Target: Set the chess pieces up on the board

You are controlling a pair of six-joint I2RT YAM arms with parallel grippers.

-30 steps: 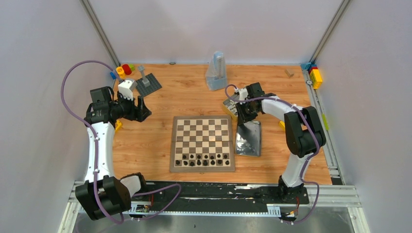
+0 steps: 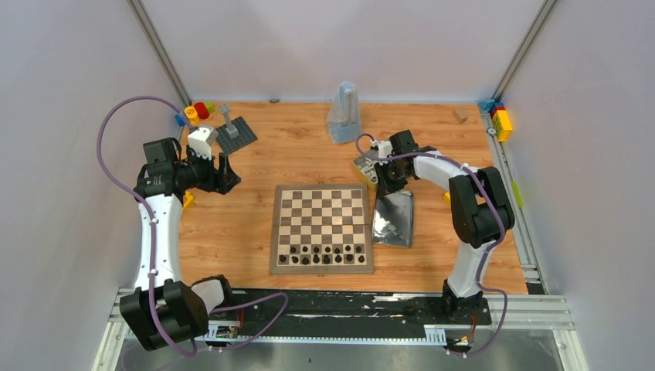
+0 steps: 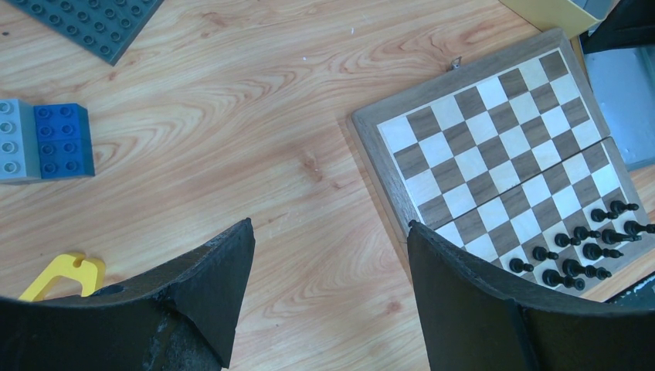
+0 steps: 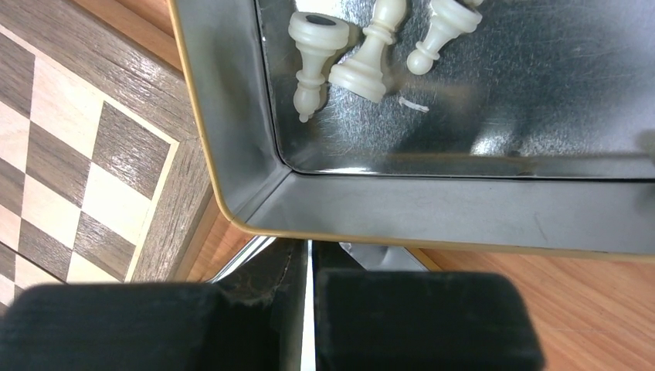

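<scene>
The chessboard (image 2: 322, 228) lies mid-table, with black pieces (image 2: 316, 255) standing in two rows along its near side. Its other squares are bare. White pieces (image 4: 367, 58) lie loose in a yellow-rimmed tin (image 4: 463, 205), just beyond the board's right far corner. A second tin (image 2: 393, 220), looking empty from above, sits to the right of the board. My right gripper is shut beside the outer wall of the first tin, by the far edge of the second; nothing shows between its fingers. Over bare table left of the board, my left gripper stands open and empty.
A clear plastic container (image 2: 344, 120) stands at the back. Toy bricks (image 3: 58, 139) and a grey studded plate (image 2: 236, 135) lie at the back left, a yellow piece (image 3: 66, 274) near the left arm. Bare table separates the left gripper from the board.
The empty-looking tin has shifted slightly left, toward the board, as my right gripper moved a little the same way. The left arm and the black pieces have stayed put.
</scene>
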